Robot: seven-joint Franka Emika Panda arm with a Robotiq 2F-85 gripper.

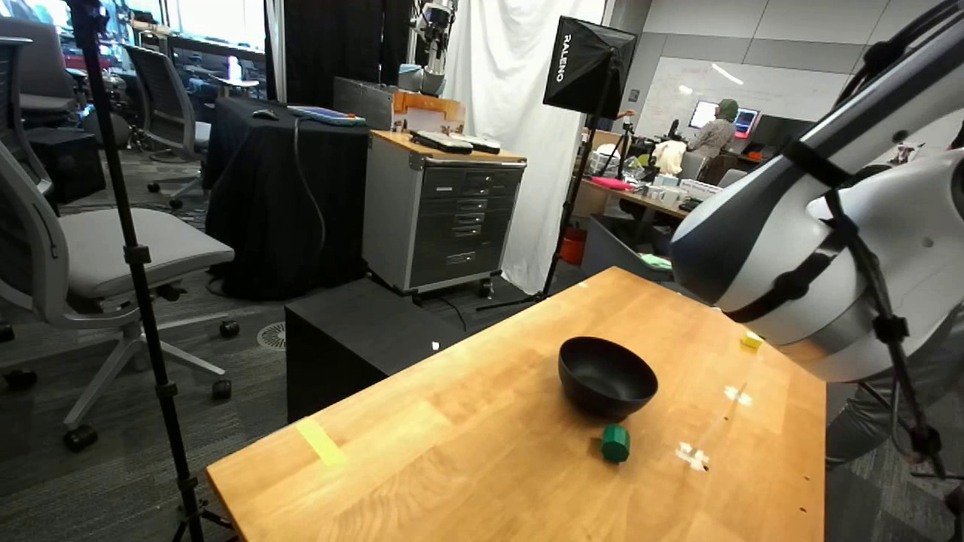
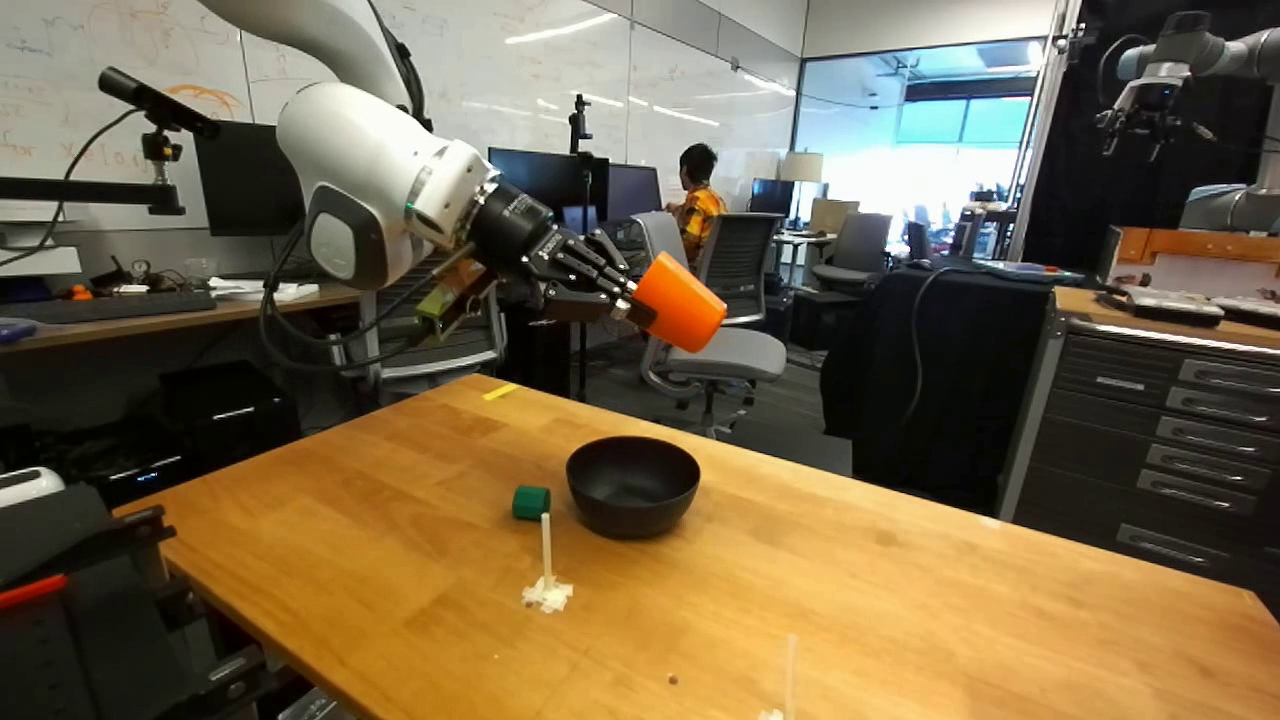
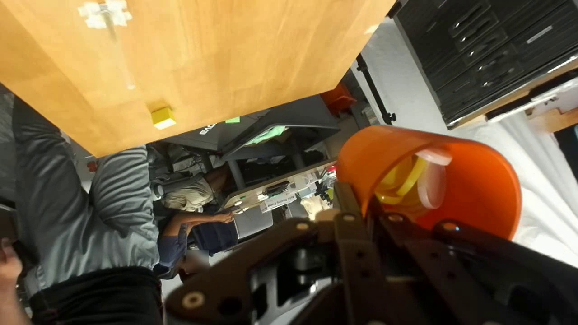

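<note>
An orange cup is held in the air by its rim, with my gripper shut on it, well above the table. In the wrist view the cup tilts with its mouth toward the camera, and yellow and pale pieces lie inside. One finger shows outside the cup's wall. A black bowl stands upright on the table, its visible inside empty. Close beside it sits a small green block. Exterior view 1 shows the bowl and block, while the arm hides my gripper and the cup.
The wooden table is mostly bare. Near its edge lies a small yellow block. A thin pale stick rises from a taped spot, and a second stick stands closer to the camera. A person sits beyond the table.
</note>
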